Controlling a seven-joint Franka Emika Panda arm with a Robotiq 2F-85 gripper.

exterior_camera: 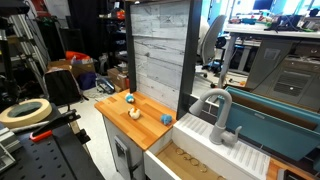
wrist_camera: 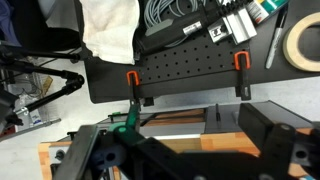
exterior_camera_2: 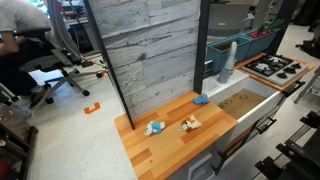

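Note:
My gripper stands open in the wrist view, its black fingers [wrist_camera: 242, 76] wide apart with nothing held between them. Beneath it lies the edge of a black table with rows of holes. On the wooden counter [exterior_camera: 108, 110] rest three small things, apart from the gripper: a blue one [exterior_camera: 130, 98], a pale yellowish one [exterior_camera: 134, 113] and another blue one [exterior_camera: 166, 120]. Exterior view 2 shows them as a blue-and-white item [exterior_camera_2: 155, 128], a white-and-orange item [exterior_camera_2: 190, 124] and a blue item [exterior_camera_2: 200, 99]. They are too small to name surely.
Beside the counter an open drawer [exterior_camera_2: 238, 105] holds small items, with a grey faucet [exterior_camera: 222, 112] behind it. A whitewashed plank panel [exterior_camera_2: 160, 65] backs the counter. A white cloth [wrist_camera: 110, 30], cables, a marker pen and tape roll [wrist_camera: 293, 40] lie on the black table.

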